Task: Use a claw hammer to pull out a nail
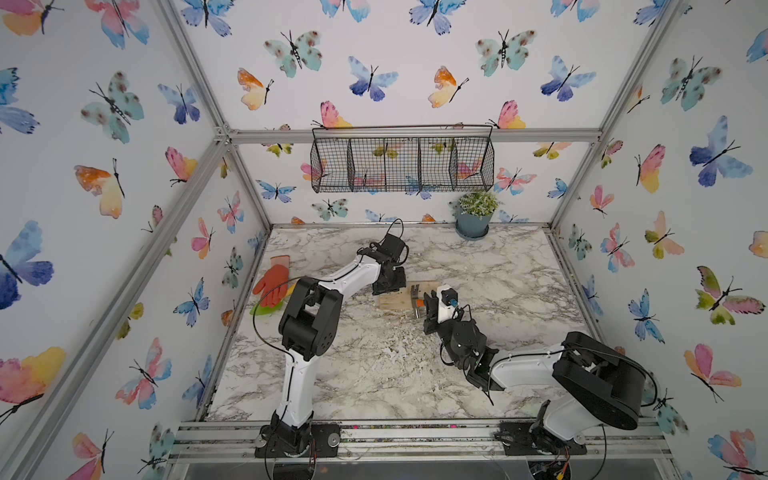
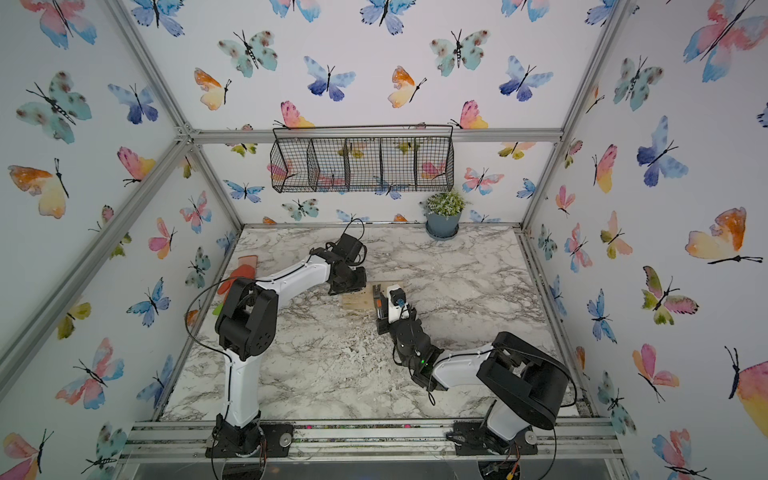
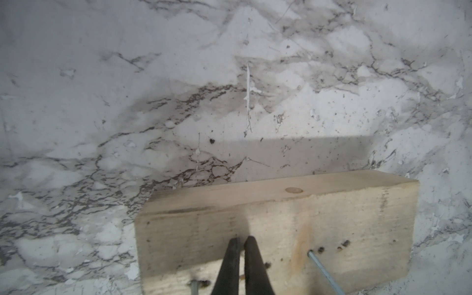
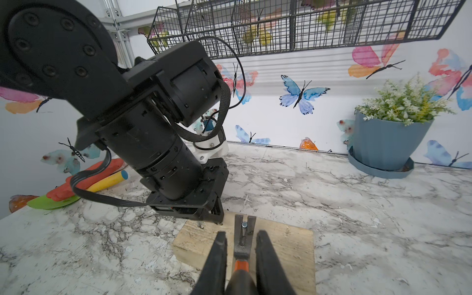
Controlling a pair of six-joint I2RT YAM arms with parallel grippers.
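A pale wooden block (image 4: 282, 245) lies on the marble table, with nails standing in its top. My right gripper is shut on the handle of the claw hammer (image 4: 241, 253), a dark tool with an orange band. Its forked claw lies over the block, and a nail head (image 4: 244, 224) shows between the two prongs. My left gripper is shut over the block's left part, nothing visible between its tips. In the left wrist view one slanted nail (image 3: 325, 271) stands right of those tips and another nail (image 3: 194, 287) left of them.
A blue-grey plant pot (image 4: 386, 142) stands at the back right. Red, yellow and green toy items, among them a red one (image 1: 272, 280), lie at the far left. A wire basket (image 1: 402, 164) hangs on the back wall. The table right of the block is clear.
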